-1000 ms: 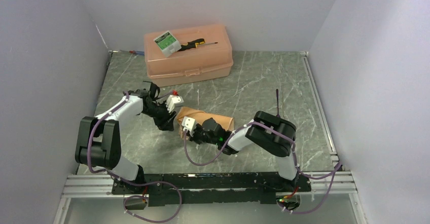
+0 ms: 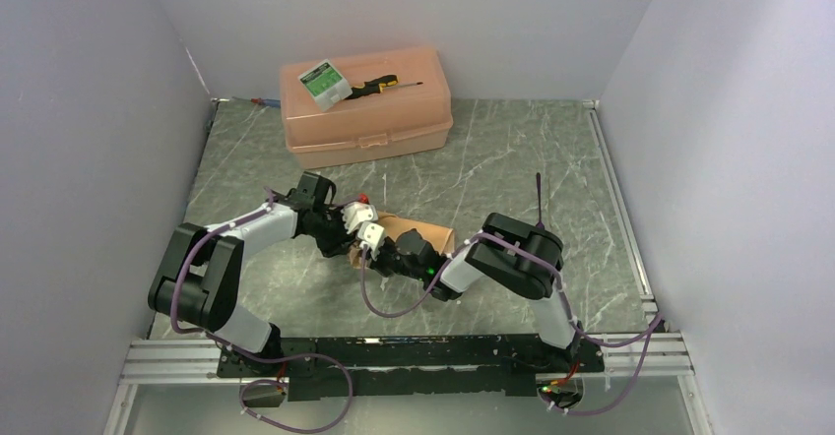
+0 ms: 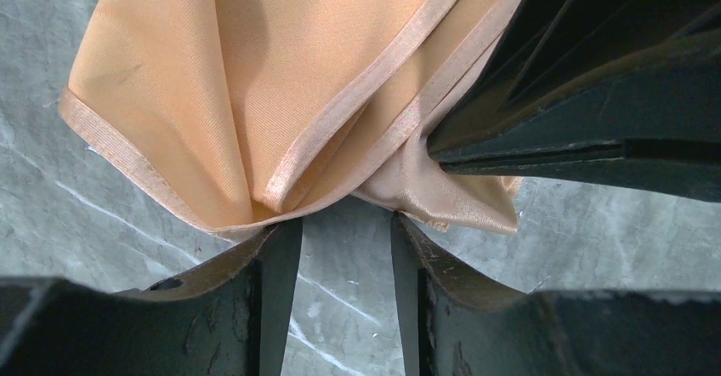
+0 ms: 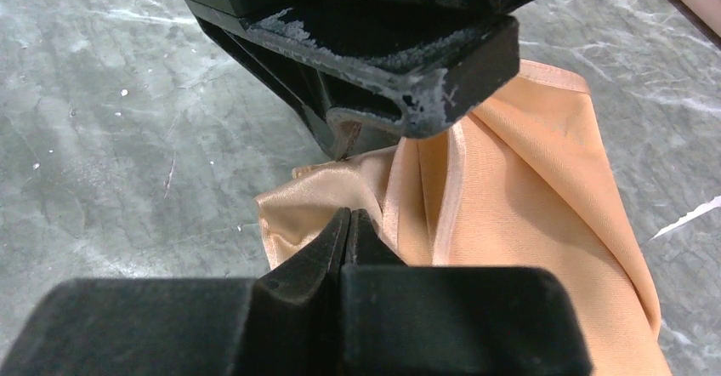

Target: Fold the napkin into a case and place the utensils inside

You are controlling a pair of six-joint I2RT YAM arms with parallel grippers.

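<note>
The peach napkin (image 2: pixel 423 233) (image 3: pixel 161 87) (image 4: pixel 544 223) lies folded on the marble surface, with overlapping hemmed layers and a bunched corner. My left gripper (image 2: pixel 345 233) is part open at the napkin's near edge, its fingertips at or just under the hem. My right gripper (image 2: pixel 374 248) is shut, its tips pressed onto the bunched corner beside the left one; whether cloth is between them is unclear. No utensils are clearly identifiable on the napkin.
A pink toolbox (image 2: pixel 364 130) stands at the back, with a white packet (image 2: pixel 325 84) and a screwdriver (image 2: pixel 374 88) on top. The marble surface (image 2: pixel 522 150) is clear at the back right.
My left gripper has moved right and slightly toward the front, up to the napkin's left end beside the right gripper. The right arm has shifted only slightly.
</note>
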